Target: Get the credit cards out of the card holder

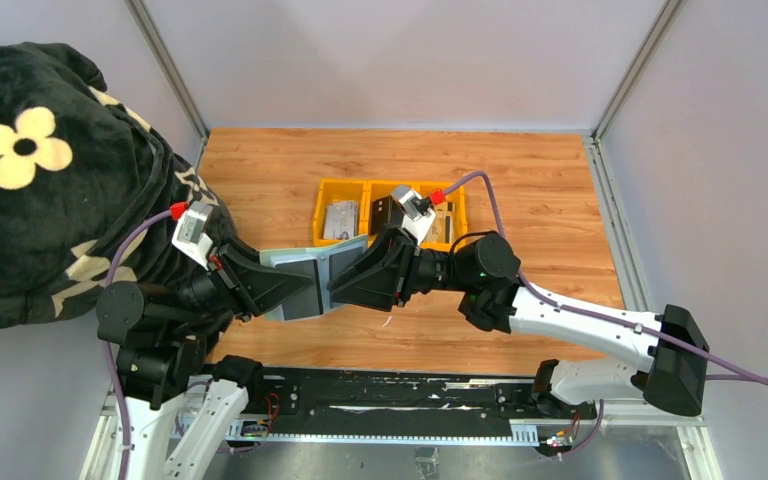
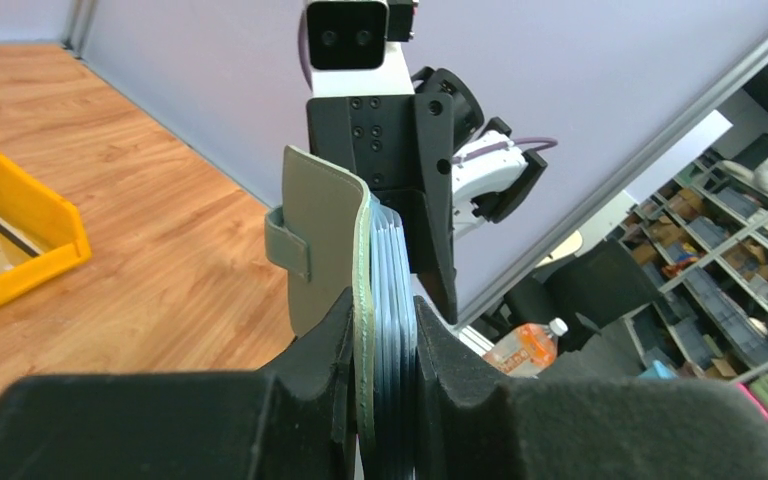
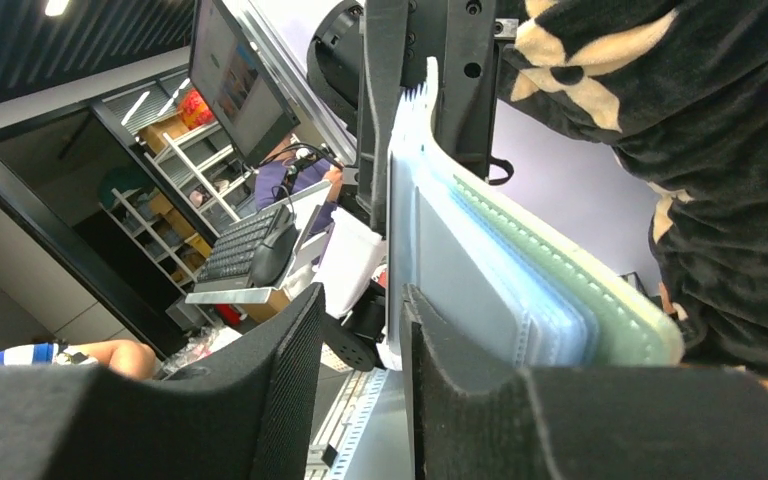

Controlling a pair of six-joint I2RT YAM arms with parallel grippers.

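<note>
The card holder (image 1: 282, 262), pale green with clear bluish sleeves, is held up above the table. My left gripper (image 1: 310, 283) is shut on it; in the left wrist view its fingers press the cover (image 2: 322, 240) and the stacked sleeves (image 2: 390, 270) edge-on. Dark grey panels show on the holder's face in the top view; whether they are cards is unclear. My right gripper stands part open at the holder's other side. One finger (image 3: 460, 390) is against or just before the front sleeve (image 3: 460, 270). No card is clearly visible between its fingers.
Behind the arms a yellow divided tray (image 1: 321, 215) stands on the wooden table (image 1: 530, 200), with a clear item and other small things in it. A dark flowered blanket (image 1: 70, 200) fills the left side. The table's right part is clear.
</note>
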